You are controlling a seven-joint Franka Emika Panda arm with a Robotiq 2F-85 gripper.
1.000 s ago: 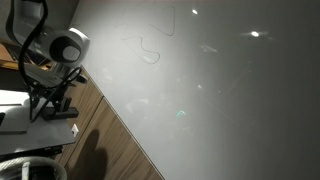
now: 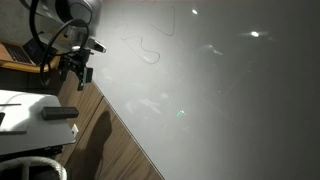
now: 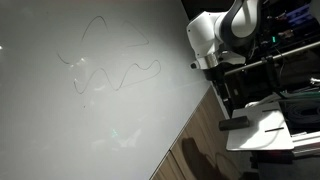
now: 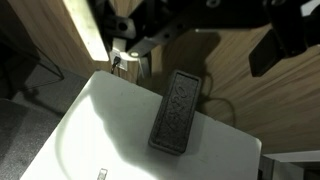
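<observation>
A dark block like a whiteboard eraser [image 2: 60,113] lies on the white table [image 4: 125,125] close to its edge. In the wrist view the eraser [image 4: 175,112] shows its patterned upper face, and bare table surrounds much of it. Above it, clear of the table, hangs my gripper [image 2: 75,74], open, with nothing seen between its fingers. The large whiteboard [image 3: 70,130] carries thin wavy marker lines [image 3: 118,72].
Wood panelling [image 2: 120,140] runs below the whiteboard, beside the table. A white-rimmed round bin or basket [image 2: 35,163] stands at the table's near side. Another flat object [image 2: 10,118] rests on the table at left.
My gripper has risen away from the eraser and table, and the arm has moved up. The eraser, formerly right by the gripper, now lies clear of it on the table.
</observation>
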